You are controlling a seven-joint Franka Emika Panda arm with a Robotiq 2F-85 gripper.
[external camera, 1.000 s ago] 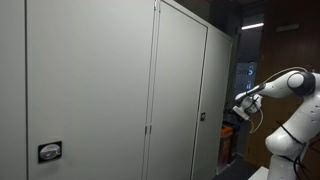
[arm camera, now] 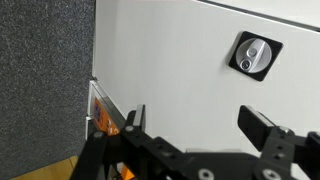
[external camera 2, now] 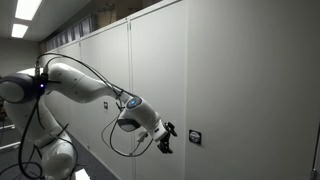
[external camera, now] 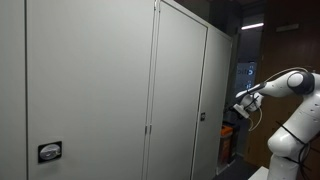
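Observation:
My gripper stands open in the wrist view, with nothing between its spread fingers. Ahead of it is a pale grey cabinet door (arm camera: 185,60), which carries a dark square lock plate with a silver handle (arm camera: 255,54) up and to the right of the fingers. The gripper is apart from that handle. In exterior view 2 the gripper (external camera 2: 167,137) hangs in front of the cabinet wall, and a black handle (external camera 2: 195,137) appears just right of it. Exterior view 1 shows a handle (external camera: 49,152) at lower left and a darker one (external camera: 203,116) nearer the arm.
Tall grey cabinet doors (external camera: 90,80) run along the wall. Orange items (arm camera: 107,105) show beside the door's edge in the wrist view, with grey carpet-like surface (arm camera: 45,70) to the left. A wooden panel (external camera: 283,50) stands behind the arm.
The arm's wrist end seems to have shifted very slightly upward in exterior view 1. The doors and handles look the same.

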